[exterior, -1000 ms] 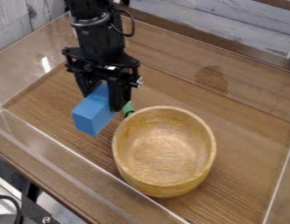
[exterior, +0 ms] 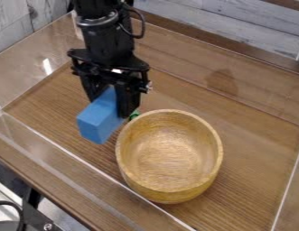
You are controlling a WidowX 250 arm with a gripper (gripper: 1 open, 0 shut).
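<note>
My black gripper (exterior: 113, 88) hangs over the left-centre of the wooden table, shut on a blue block (exterior: 98, 121) that points down and to the left beneath it. A large round wooden bowl (exterior: 169, 162) sits to the right of and below the block. A small green object (exterior: 134, 115) lies just right of the gripper, partly hidden behind it and the bowl.
The table (exterior: 236, 99) is bare at the back and on the right. A pale plank wall (exterior: 236, 27) runs along the back. Dark cables (exterior: 13, 217) show at the bottom-left corner.
The gripper and blue block have shifted very slightly. The bowl stays where it was.
</note>
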